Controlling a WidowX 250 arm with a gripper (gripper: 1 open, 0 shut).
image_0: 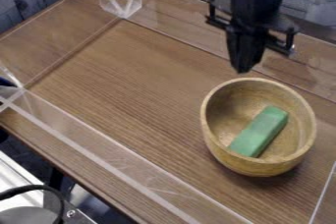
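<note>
A tan bowl point(219, 120) sits on the wooden table at the lower right with a green block point(261, 132) lying inside it. My gripper point(241, 61) hangs above and behind the bowl, clear of it, with nothing visible held. Its two dark fingers point down and appear apart.
The wooden table point(112, 85) is largely bare to the left of the bowl. Clear plastic-like pieces show at the left edge and top left. A dark cable and a grey object lie at the bottom left corner.
</note>
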